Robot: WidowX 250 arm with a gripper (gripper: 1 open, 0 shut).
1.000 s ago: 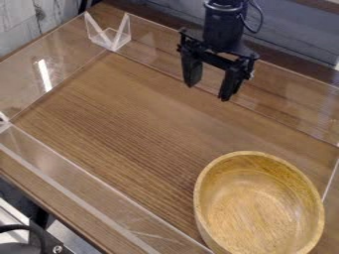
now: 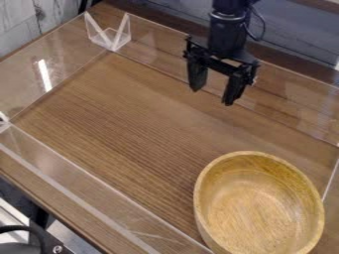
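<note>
My black gripper [image 2: 216, 77] hangs over the back middle of the wooden table [image 2: 119, 124], open, its two dark fingers spread apart with nothing visible between them. A large yellow round wooden bowl [image 2: 257, 213] fills the front right, apart from the gripper.
A small clear V-shaped plastic piece [image 2: 109, 33] stands at the back left. A pale wall runs behind the table at the back left. The middle and front left of the table are bare. A dark cable shows at the bottom left corner.
The gripper has shifted very slightly, with little other visible difference. The bowl has stayed in place.
</note>
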